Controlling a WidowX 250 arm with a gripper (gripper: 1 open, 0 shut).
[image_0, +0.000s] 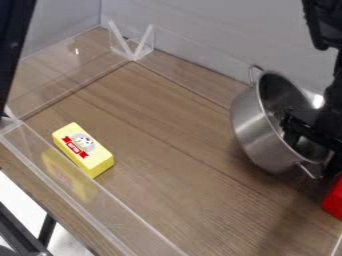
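A steel pot lies tilted at the right, its opening facing right. My black gripper is at the pot's opening on the right, partly cut off by the frame; whether it is open or shut I can't tell. A red object shows at the right edge below it. A yellow box with a printed label lies on the left of the wooden surface.
A clear low wall runs along the near left edge, and a white back wall stands behind. The middle of the wooden surface is clear.
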